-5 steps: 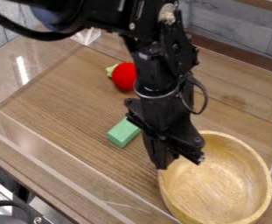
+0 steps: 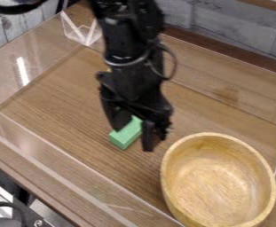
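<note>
My black gripper (image 2: 133, 124) hangs at the centre of the camera view, open, directly above a green block (image 2: 124, 136) on the wooden table. The block is partly covered by the fingers. A large pale wooden bowl (image 2: 217, 186) sits at the lower right, to the right of the gripper.
The left part of the table (image 2: 45, 115) is clear. A tiled wall lies behind at the upper right, and a white wire item (image 2: 81, 28) stands at the back left. A dark cable curves at the lower left corner. The arm hides much of the back middle.
The gripper has moved left from the bowl's near side to over the green block. The red object seen a second ago at the back is now mostly hidden behind the arm.
</note>
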